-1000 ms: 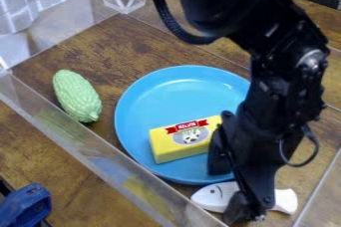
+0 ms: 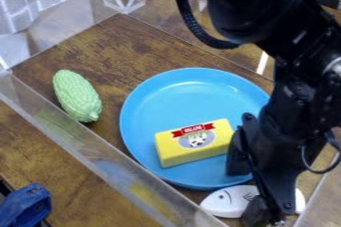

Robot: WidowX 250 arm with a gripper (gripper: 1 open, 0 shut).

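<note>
A yellow box with a red label lies on a blue plate in the middle of the view. My black gripper is low at the right, over the plate's right side, beside the box and above a white fish-shaped object at the bottom. Its fingers are dark and partly hidden, with nothing seen held between them.
A green cabbage-like vegetable lies on the wooden surface left of the plate. Clear walls edge the surface. A blue object sits at the bottom left. The upper left of the wood is clear.
My arm has shifted a little to the right and down. The box and fish-shaped object appear slightly shifted downward, the box still on the plate.
</note>
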